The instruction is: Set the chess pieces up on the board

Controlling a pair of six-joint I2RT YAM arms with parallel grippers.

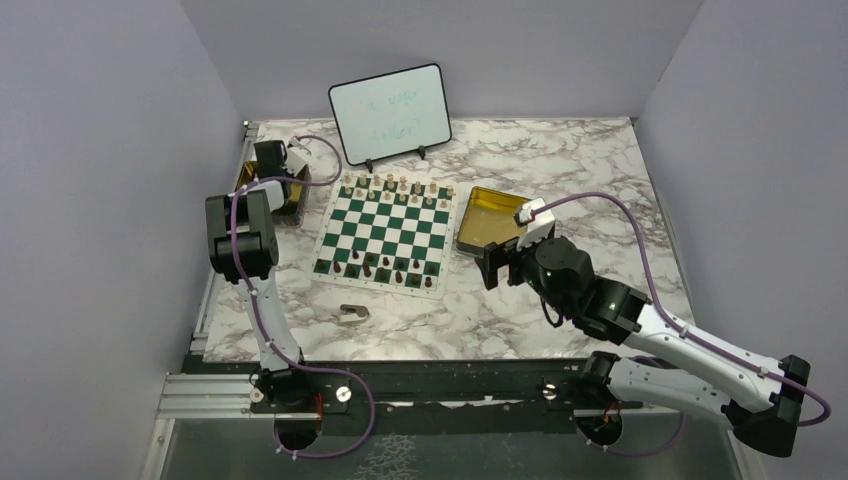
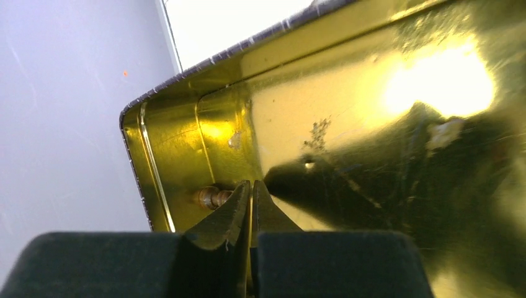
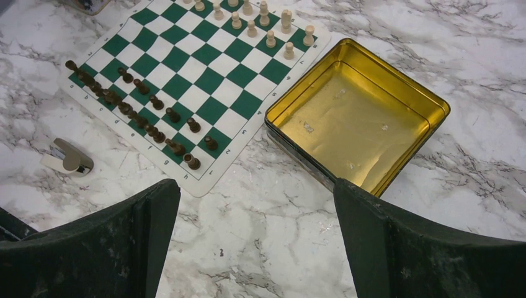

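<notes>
My left gripper is down inside a gold tray (image 2: 322,87) at the table's far left, its fingertips together. Right behind them a brown chess piece (image 2: 208,197) lies on its side near the tray's corner; whether it is gripped I cannot tell. The chessboard (image 1: 390,228) carries white pieces along its back rows and dark pieces along its front rows, seen also in the right wrist view (image 3: 192,160). My right gripper (image 1: 500,258) stands open right of the board, above the table, with nothing between its fingers.
A second gold tray (image 3: 356,118), empty, sits right of the board. A whiteboard (image 1: 390,112) stands behind the board. A small grey object (image 1: 352,313) lies in front of the board. The back right of the table is clear.
</notes>
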